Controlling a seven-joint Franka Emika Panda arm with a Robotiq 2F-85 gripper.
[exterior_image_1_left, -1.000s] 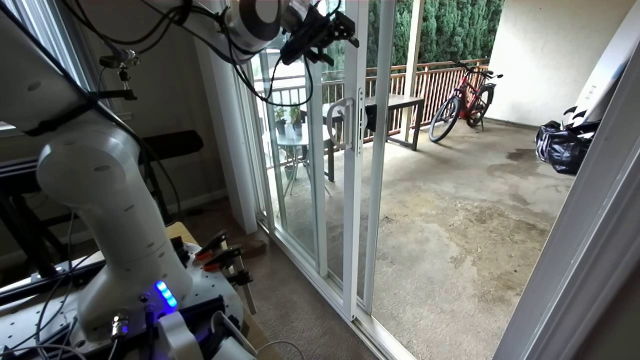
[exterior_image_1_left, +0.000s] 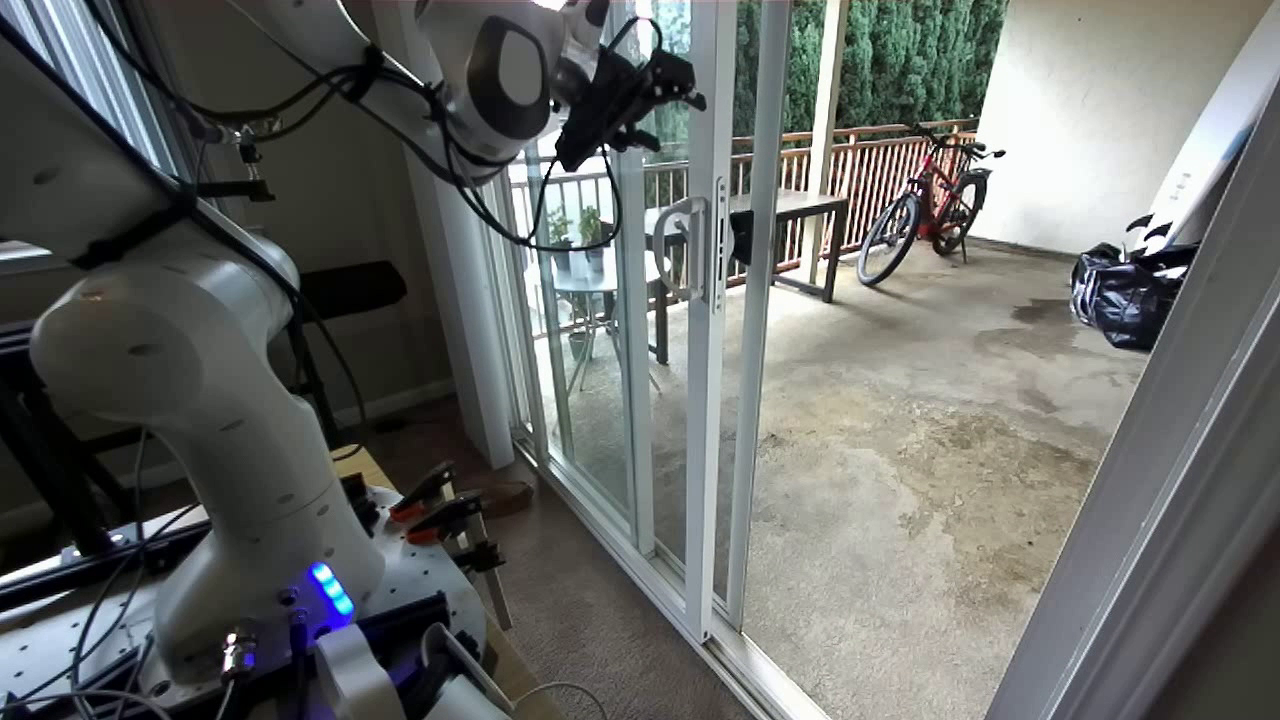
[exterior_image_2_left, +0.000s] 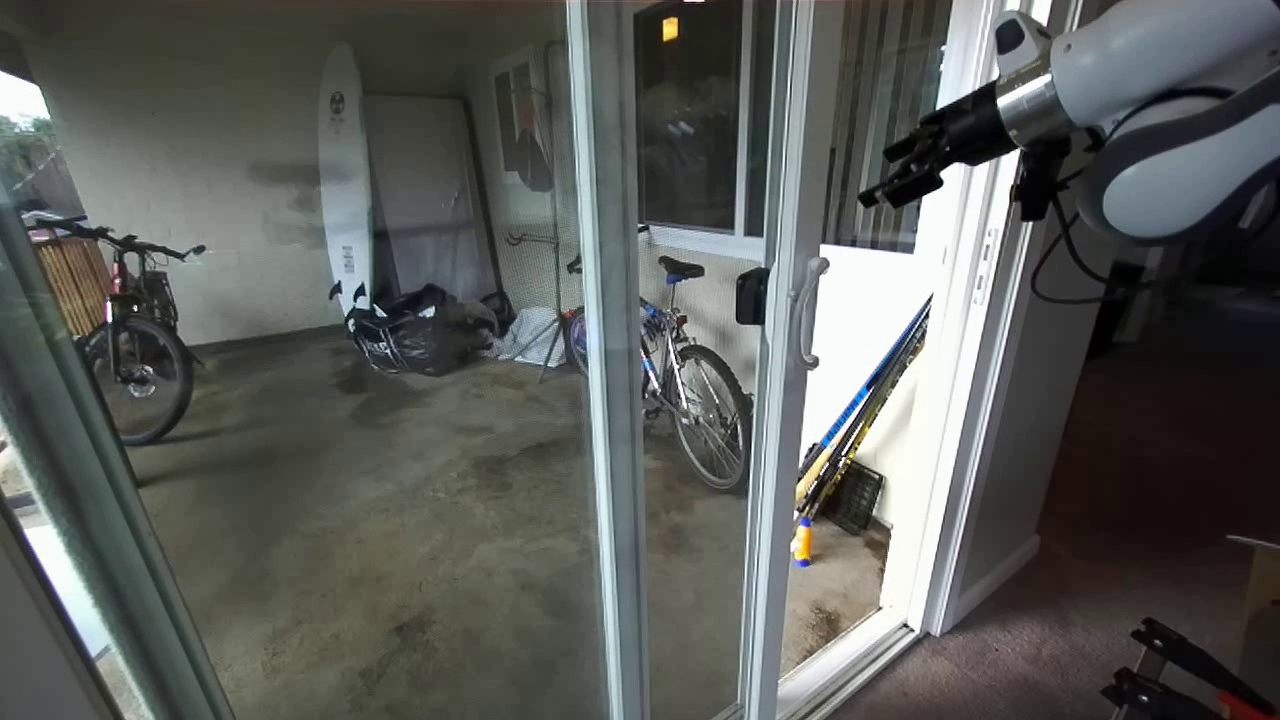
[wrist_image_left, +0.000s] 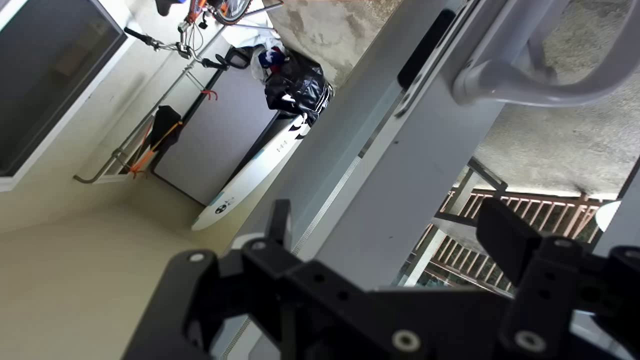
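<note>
A sliding glass door stands partly open, its white frame (exterior_image_1_left: 705, 456) upright between room and patio. On that frame is a pale D-shaped handle (exterior_image_1_left: 680, 248), seen also as a handle (exterior_image_2_left: 810, 314) in exterior view 2. My gripper (exterior_image_1_left: 674, 122) hangs above the handle's height, apart from it. In the wrist view the two black fingers (wrist_image_left: 279, 223) are spread wide, with the grey door frame (wrist_image_left: 384, 198) showing beyond the gap. Nothing is held there. The handle (wrist_image_left: 540, 90) appears at that view's upper right, clear of the fingers.
Beyond the door lies a concrete patio (exterior_image_1_left: 888, 480) with a red bicycle (exterior_image_1_left: 930, 204), a table (exterior_image_1_left: 804, 204) and a black bag (exterior_image_1_left: 1128, 294). Clamps (exterior_image_1_left: 444, 504) are fixed at the robot's base. A white door jamb (exterior_image_2_left: 978, 324) rises near the arm.
In exterior view 1 my gripper has moved down and slightly left, and the arm's elbow has shifted left. The door and handle look unmoved.
</note>
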